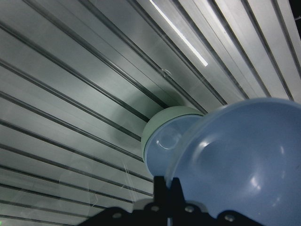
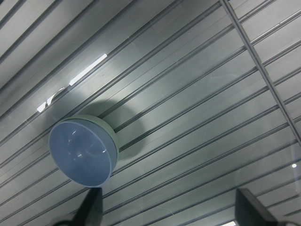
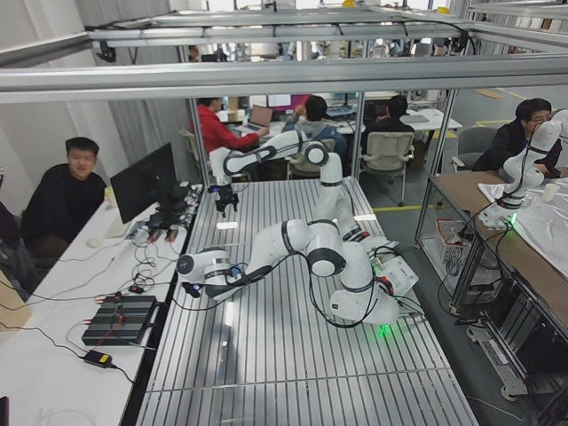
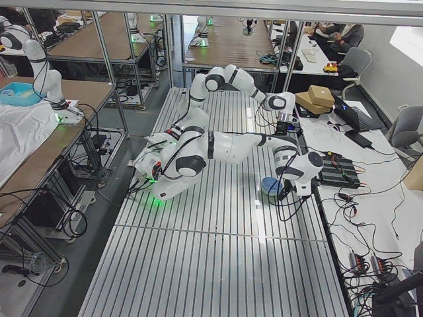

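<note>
In the left wrist view my left gripper is shut on the rim of a large blue bowl (image 1: 240,155). Beyond it on the slatted table a pale green bowl (image 1: 164,111) has a blue bowl (image 1: 164,141) inside. The right wrist view shows this nested stack, blue bowl (image 2: 82,150) in green bowl (image 2: 106,125), at the lower left. My right gripper is over the table beside them, open, with nothing seen between its fingers.
The slatted table (image 4: 205,277) is largely clear. A white desk (image 4: 363,218) with cables, a black box and a monitor runs along one side. The arms reach across the middle.
</note>
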